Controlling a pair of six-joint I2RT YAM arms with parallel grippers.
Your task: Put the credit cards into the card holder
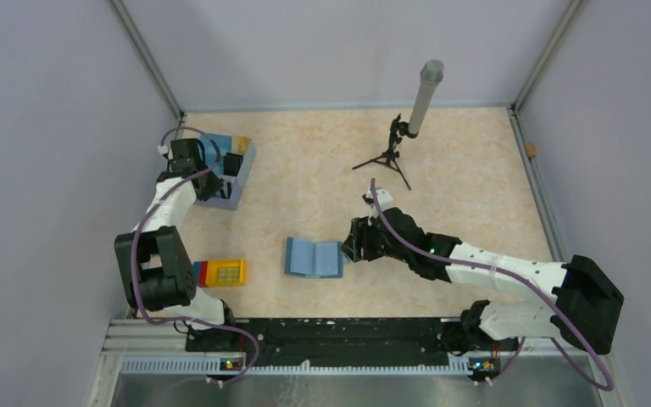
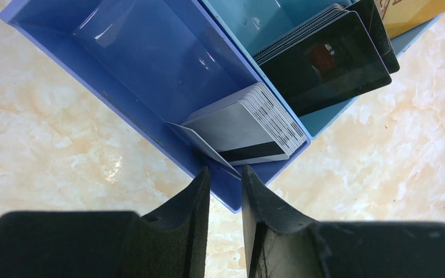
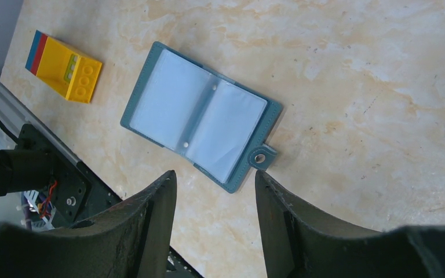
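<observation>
In the left wrist view, a stack of pale grey cards with a dark stripe (image 2: 226, 124) leans at one end of the blue bin (image 2: 87, 87). One separate thin card (image 2: 203, 143) slants beside the stack, close to the bin's wall. My left gripper is at the bin's corner, its fingers narrowly apart around that card's near end; whether they clamp it does not show. The blue card holder (image 3: 168, 92) lies unfolded on the table, with pale sleeves and a snap tab (image 3: 262, 155). Above its near side, my right gripper is open and empty.
Black cards (image 2: 324, 66) stand in the adjoining teal bin (image 2: 324, 124). A yellow tray (image 1: 225, 272) sits at the table's front left. Toward the back right stands a small tripod (image 1: 390, 158). Bare table surrounds the card holder.
</observation>
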